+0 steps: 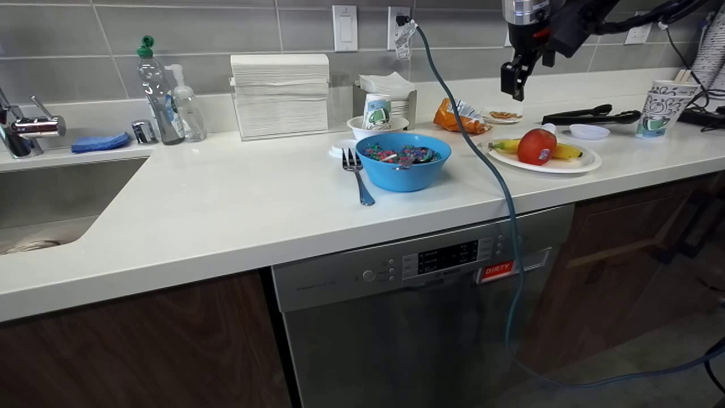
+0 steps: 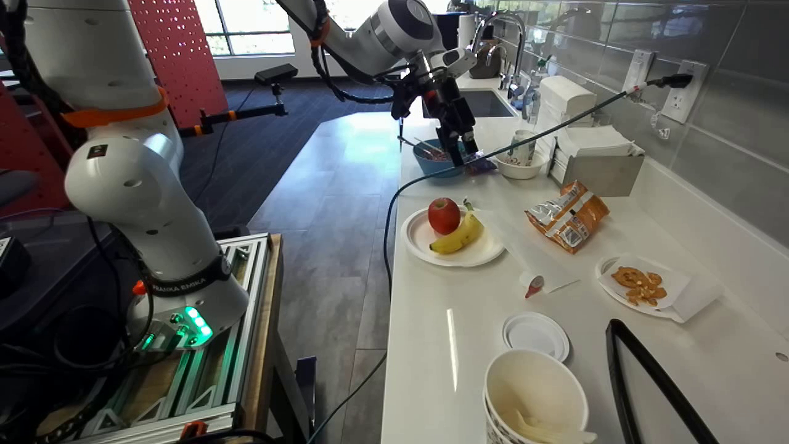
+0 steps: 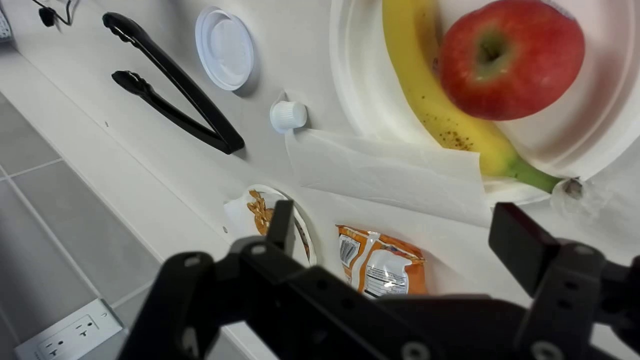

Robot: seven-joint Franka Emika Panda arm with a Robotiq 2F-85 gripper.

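My gripper is open, its two black fingers wide apart with nothing between them. In the first exterior view it hangs above the counter [image 1: 224, 197], near the back wall. Below it in the wrist view lies an orange snack bag [image 3: 384, 264]. A white plate [image 3: 354, 78] carries a red apple [image 3: 513, 60] beside a yellow banana [image 3: 414, 72]. Farther left along the counter stands a blue bowl [image 1: 401, 178] with colourful wrapped pieces inside, and a fork [image 1: 361, 183] rests beside it.
Black tongs [image 3: 180, 90], a white lid [image 3: 225, 48] and a small plate of pretzels [image 3: 306, 240] lie nearby. A blue-green cable [image 1: 499, 178] crosses in front of the counter from the wall outlet. Paper cups [image 1: 666, 109] stand at the right. Open counter lies between sink and bowl.
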